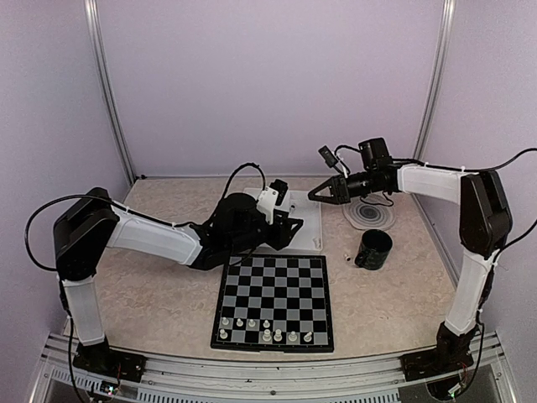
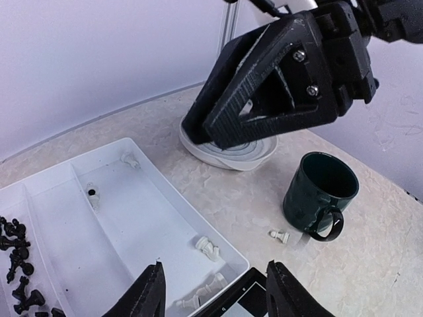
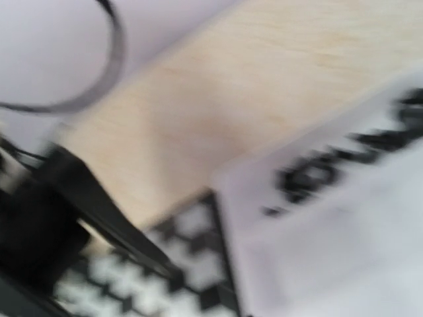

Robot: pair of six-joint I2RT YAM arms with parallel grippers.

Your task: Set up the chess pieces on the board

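My left gripper stands open over the near right corner of the white box, its fingers (image 2: 151,290) apart with nothing held. Above and beyond it, the right gripper looks shut; no piece shows in it. Its own wrist view is blurred and barely catches its tips. A white pawn-like piece (image 2: 281,236) lies on the table left of the mug. White pieces (image 2: 207,247) and black pieces (image 2: 18,247) lie in separate compartments of the white box (image 2: 178,191). On the chessboard (image 1: 275,290), several white pieces (image 1: 278,335) stand in the two nearest rows.
The dark green mug (image 1: 373,250) stands right of the board, close to the loose piece. Behind it sits a round pale lidded object (image 1: 369,213). Both arms hang over the box. Open table lies left and right of the board.
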